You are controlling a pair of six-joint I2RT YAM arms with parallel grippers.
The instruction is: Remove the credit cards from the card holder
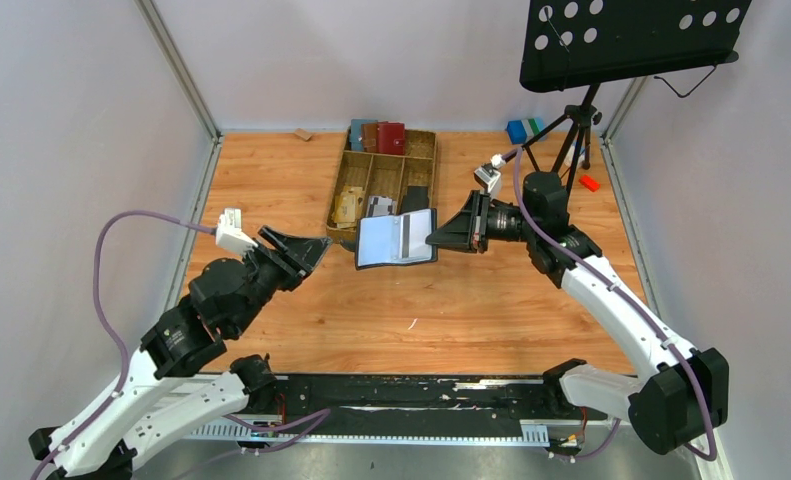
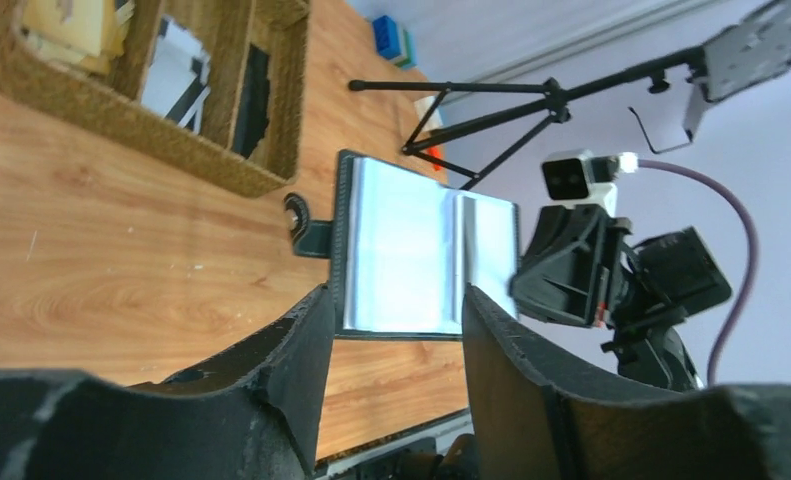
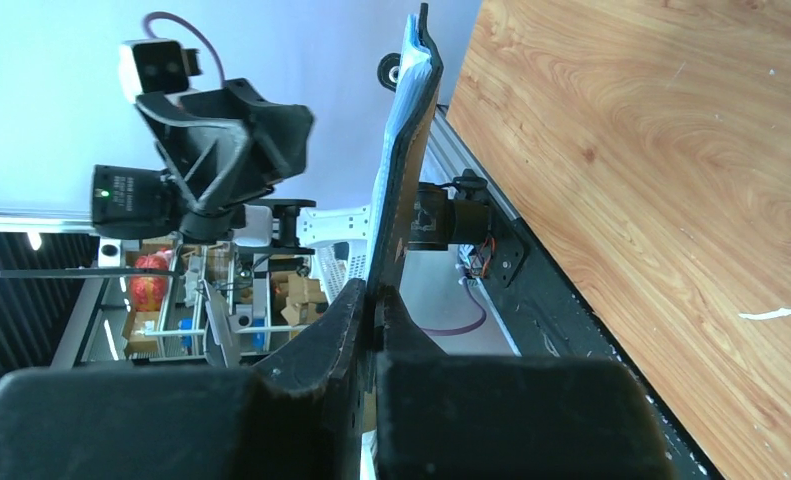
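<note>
An opened black card holder (image 1: 381, 240) with light blue sleeves and a grey strip hangs in front of the woven box, held at its right end by my right gripper (image 1: 433, 238). In the right wrist view the holder (image 3: 404, 150) stands edge-on between the shut fingertips. My left gripper (image 1: 321, 248) is apart from the holder, to its left; in the left wrist view its fingers stand part open with nothing seen between them, the holder (image 2: 401, 250) beyond. Whether cards sit in the sleeves cannot be told.
The compartmented box (image 1: 346, 152) holds wallets and cards at the back middle. A music stand (image 1: 631, 40) and small blue (image 1: 517, 132) and red (image 1: 589, 184) items are at the back right. The front tabletop is clear.
</note>
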